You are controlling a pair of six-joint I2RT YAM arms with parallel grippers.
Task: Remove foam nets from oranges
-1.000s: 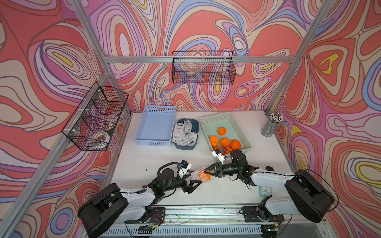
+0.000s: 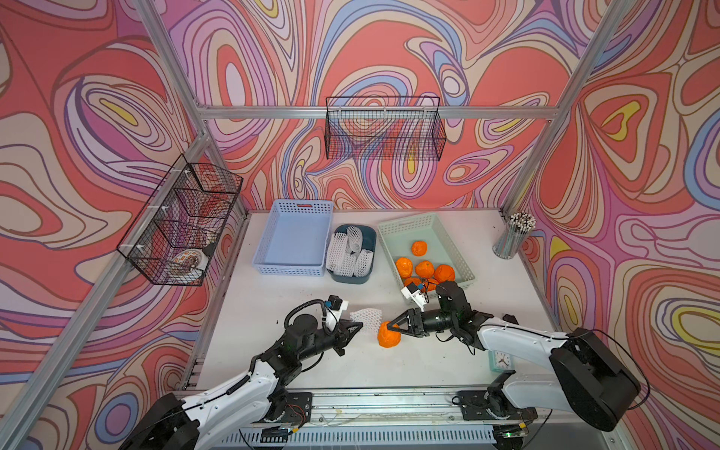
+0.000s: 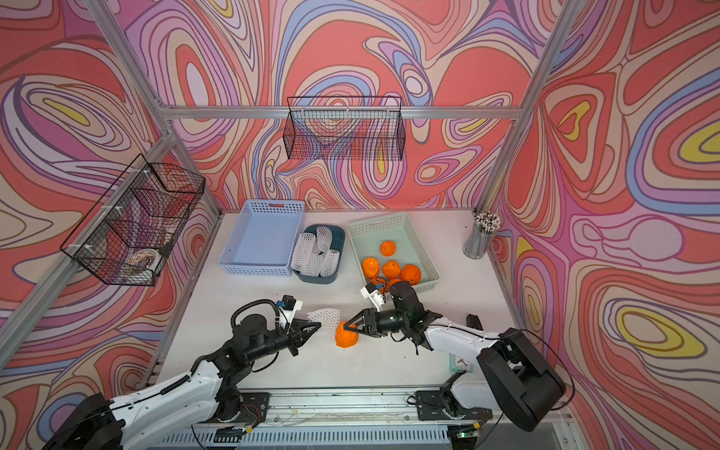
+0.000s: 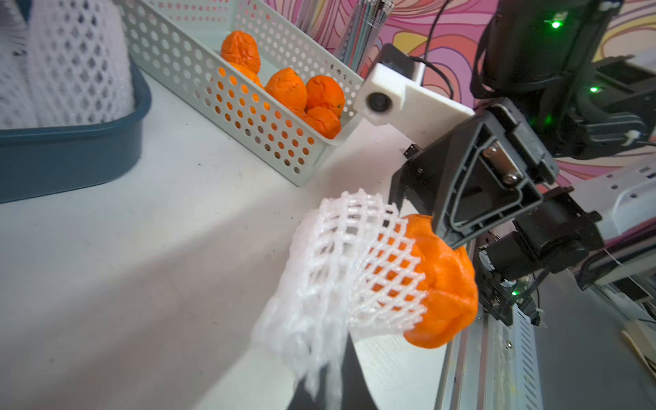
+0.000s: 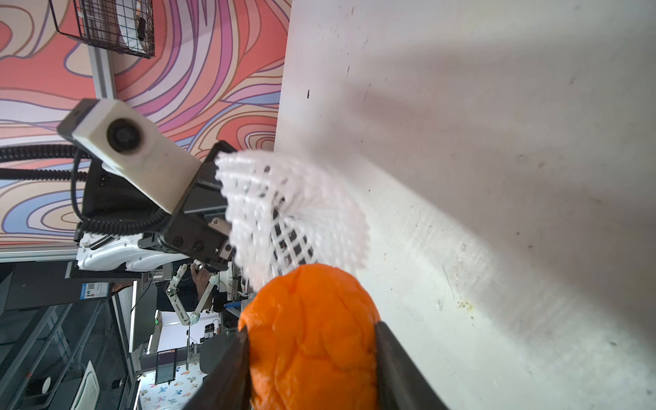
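Note:
My left gripper (image 2: 351,331) is shut on one end of a white foam net (image 2: 366,318), also filling the middle of the left wrist view. The net's open end faces an orange (image 2: 388,336), whose skin looks bare. From above, the two seem just apart. In the right wrist view, the orange (image 5: 314,335) sits between both fingers of my right gripper, held over the table. The left fingertips are mostly hidden behind the net (image 4: 341,266).
Behind stand an empty blue basket (image 2: 294,232), a dark bin (image 2: 351,279) holding several nets, and a pale green basket (image 2: 408,222) with several bare oranges. A small clock (image 2: 501,360) lies right. The front left table is clear.
The left gripper has moved left and slightly up in the view, drawing the net off the orange. Earlier the net covered much of it. The right gripper has barely moved.

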